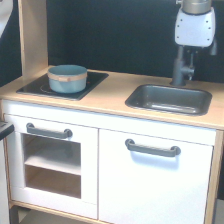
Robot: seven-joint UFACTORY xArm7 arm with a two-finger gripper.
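A toy kitchen fills the view. A blue pot (67,84) with a copper-coloured band sits on the black hob (41,87). The steel sink (169,105) is empty, with a dark tap (182,70) behind it. A white robot part at the top right is partly cut off; I cannot make out a gripper's fingers or their state there.
The wooden worktop (114,95) is clear between hob and sink. Below are an oven door (83,199) with a window and a white cupboard door (154,190), both with grey handles. White pieces stand at the left edge.
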